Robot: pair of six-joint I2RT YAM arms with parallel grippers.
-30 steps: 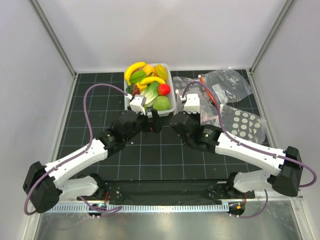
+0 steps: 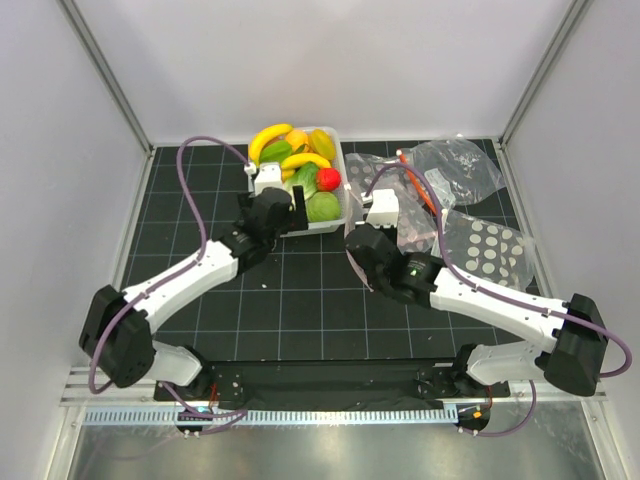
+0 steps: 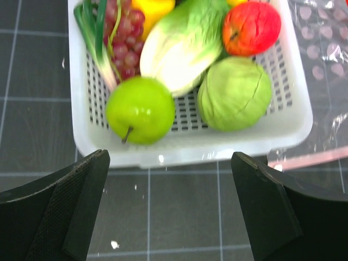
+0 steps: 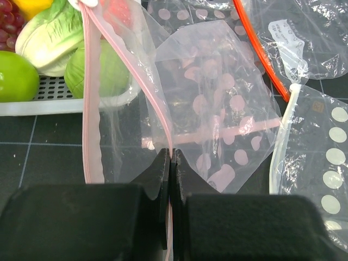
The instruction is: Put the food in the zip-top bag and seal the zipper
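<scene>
A white basket [image 3: 296, 117] of play food fills the upper part of the left wrist view. Inside it lie a green apple [image 3: 140, 110], a cabbage [image 3: 234, 93], a lettuce [image 3: 176, 51], a red apple [image 2: 328, 179], grapes [image 3: 126, 41] and bananas [image 2: 305, 160]. Over the basket's near edge my left gripper stands open, its gap empty. My right gripper is shut on one pink-edged rim of a clear zip bag [image 4: 128, 152]. The bag's other pink rim [image 4: 92, 136] hangs apart to the left, so its mouth gapes.
An orange-zip bag [image 4: 263, 51] and a white-zip dotted bag [image 4: 312, 157] lie flat on the right. Bare dark grid table [image 2: 290, 315] stretches in front of the basket.
My left gripper came up over the basket's front edge. The right arm, holding the bag rim, barely moved.
</scene>
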